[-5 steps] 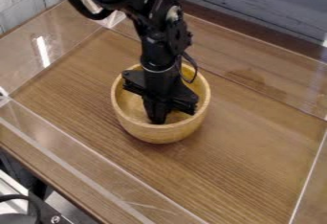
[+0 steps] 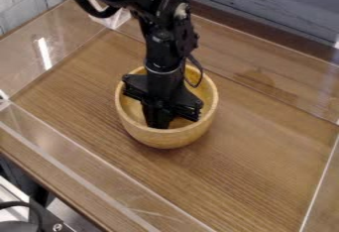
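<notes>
A tan bowl (image 2: 185, 132) sits near the middle of the wooden table. The black arm reaches down from the top of the view, and its gripper (image 2: 162, 107) is low inside the bowl, covering much of the interior. The fingertips are dark and partly hidden by the bowl's wall, so I cannot tell how far apart they are or whether anything is between them.
Bare wooden table (image 2: 259, 172) lies to the right and left of the bowl. A pale wall (image 2: 272, 8) runs along the back, and cables show at the lower left beyond the table's edge.
The gripper has shifted very slightly within the bowl. The bowl stays in about the same place.
</notes>
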